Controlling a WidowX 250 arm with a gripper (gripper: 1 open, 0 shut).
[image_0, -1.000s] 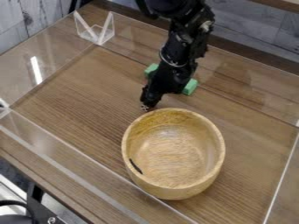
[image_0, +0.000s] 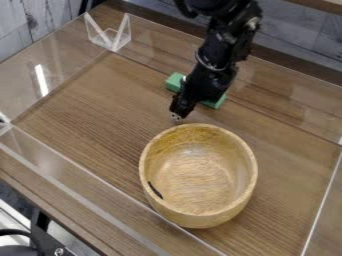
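Note:
The black arm reaches down from the top centre, and its gripper (image_0: 181, 108) is low over the middle of the wooden table, shut. A green object (image_0: 214, 99) lies behind the gripper, partly hidden by it. In front of them sits a large round wooden bowl (image_0: 198, 178), empty but for a dark mark on its inner left side.
The wooden table (image_0: 80, 120) is clear to the left and right. A clear plastic piece (image_0: 110, 32) stands at the back left, and a wall runs along the back.
The gripper has risen slightly and shifted a little to the right, away from the bowl's rim.

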